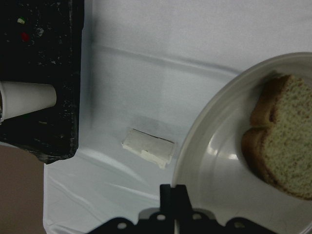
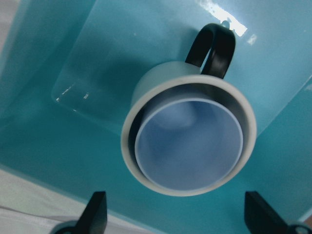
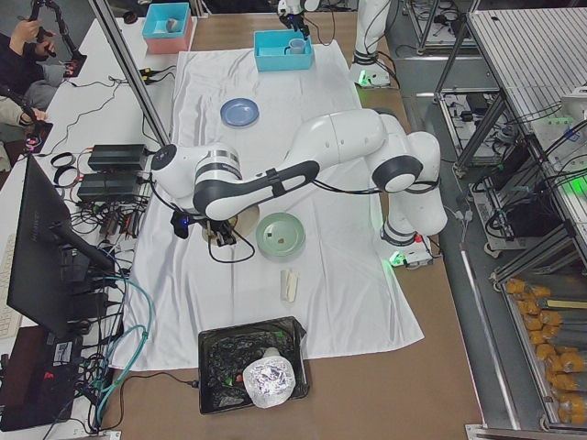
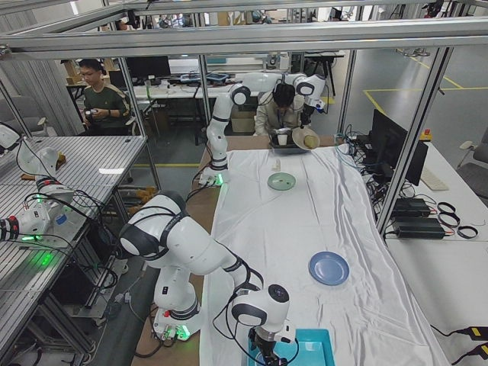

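Observation:
My left gripper is shut on the rim of a pale plate (image 1: pixel 214 185) bearing a slice of bread (image 1: pixel 287 136), held raised near the black tray (image 1: pixel 44 58). My right gripper stands open above a mug (image 2: pixel 151 78) with a blue cup (image 2: pixel 187 146) nested inside, in a blue bin (image 2: pixel 87 83).
A green plate (image 3: pixel 280 234) and a blue plate (image 3: pixel 239 112) lie on the white cloth. A small white packet (image 1: pixel 146 146) lies near the black tray, which holds a paper cup (image 1: pixel 29 100). A monitor (image 3: pixel 37 266) and cables border the cloth.

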